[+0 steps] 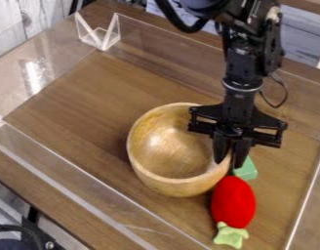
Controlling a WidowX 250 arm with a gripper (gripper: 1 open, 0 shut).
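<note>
A wooden bowl (170, 146) sits in the middle of the table. My black gripper (230, 146) is low at the bowl's right rim, its fingers around that edge; whether they grip it is unclear. A green block (248, 168) is mostly hidden behind the gripper and bowl. A red strawberry-like toy (233, 203) with a pale green top lies just below the bowl, at the right.
The wooden table (85, 98) is clear on the left. A clear plastic bracket (98, 29) stands at the back left edge. A black cable hangs beside the arm.
</note>
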